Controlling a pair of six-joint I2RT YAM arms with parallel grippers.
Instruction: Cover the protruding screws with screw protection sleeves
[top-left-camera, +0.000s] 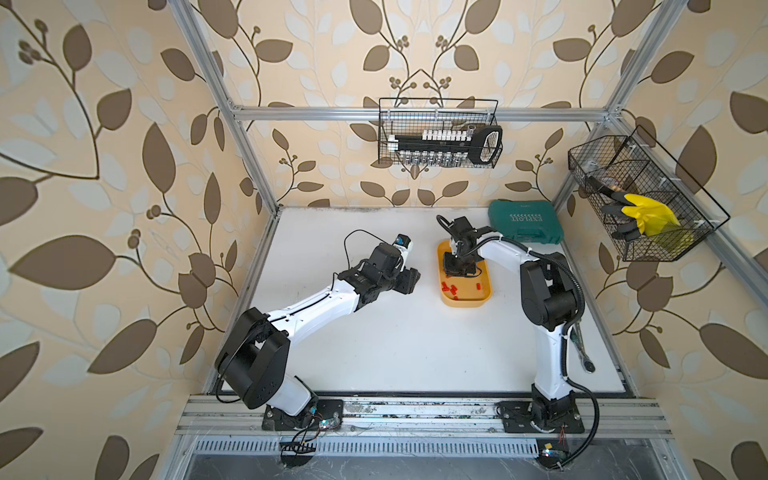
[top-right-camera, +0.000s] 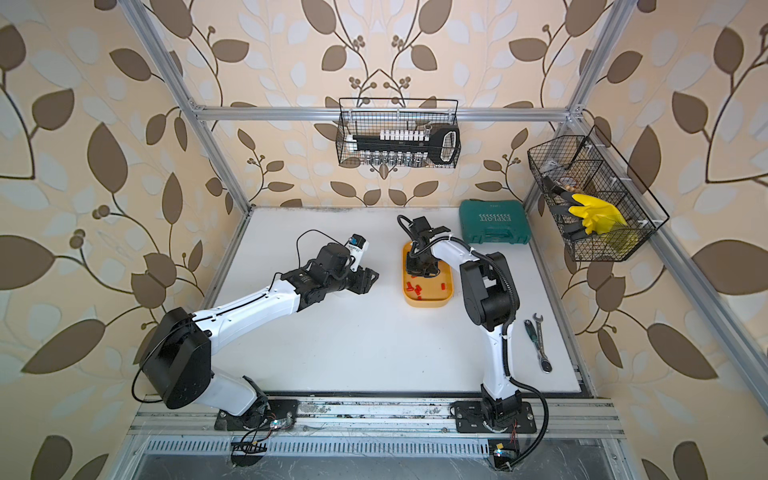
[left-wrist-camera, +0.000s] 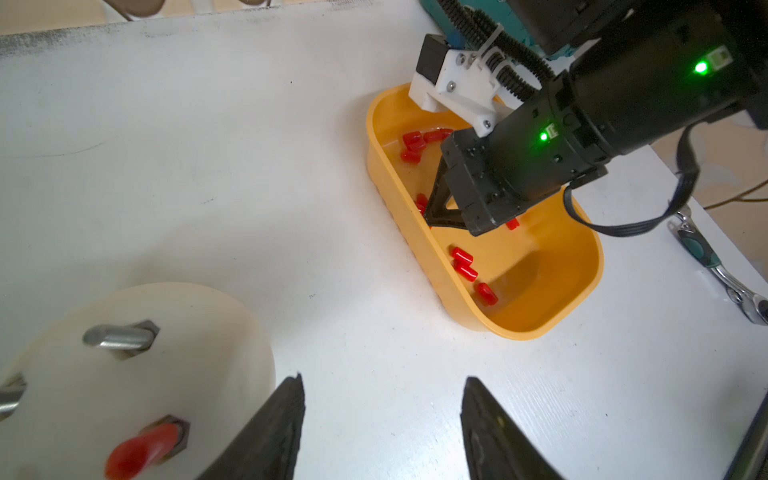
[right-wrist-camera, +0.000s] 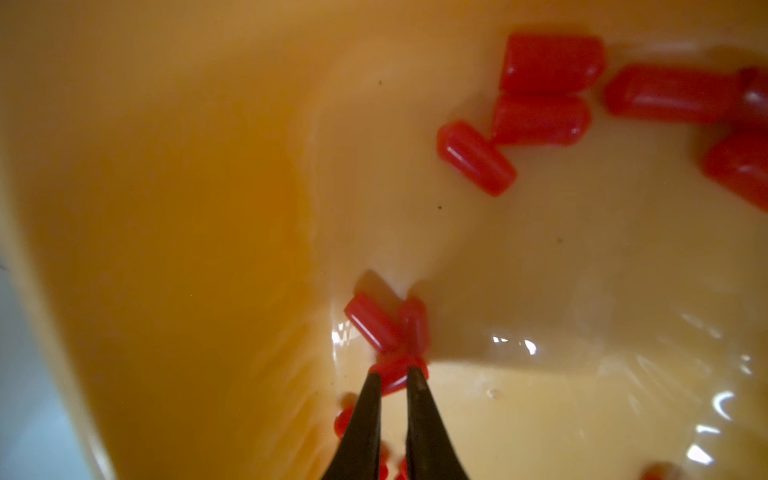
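Note:
In the left wrist view, a white round part (left-wrist-camera: 212, 344) carries metal screws; one bare screw (left-wrist-camera: 120, 336) shows whole, another at the left edge is cut off. A red sleeve (left-wrist-camera: 144, 452) covers a third. My left gripper is open and empty, to the right of that part and above the table. Inside the orange tray (top-left-camera: 468, 302), near its left wall, my right gripper is shut on a red sleeve (right-wrist-camera: 396, 377) at its fingertips. Two more sleeves touch or nearly touch that one, including a slanted sleeve (right-wrist-camera: 372, 321).
Other loose sleeves lie about the tray, among them a single sleeve (right-wrist-camera: 477, 158). A green case (top-right-camera: 494, 222) stands at the back right, and wrenches (top-right-camera: 540, 344) lie at the right edge. The front middle of the table is clear.

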